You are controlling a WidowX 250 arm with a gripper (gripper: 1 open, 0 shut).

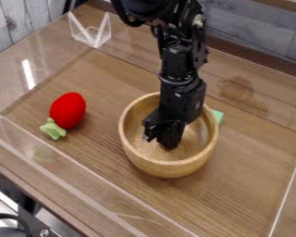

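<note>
My black gripper (163, 128) reaches down from the top into a tan wooden bowl (169, 159) at the centre right, its fingertips inside the bowl near its middle. Whether the fingers hold anything is hidden in the dark shape of the gripper; I cannot tell how far they stand apart.
A red object (67, 110) lies on the wooden table (77, 180) to the left, with a pale green piece (53, 130) beside it. Another green item (216, 118) shows behind the bowl's right side. A clear plastic object (95, 28) is at the back left. The front right is clear.
</note>
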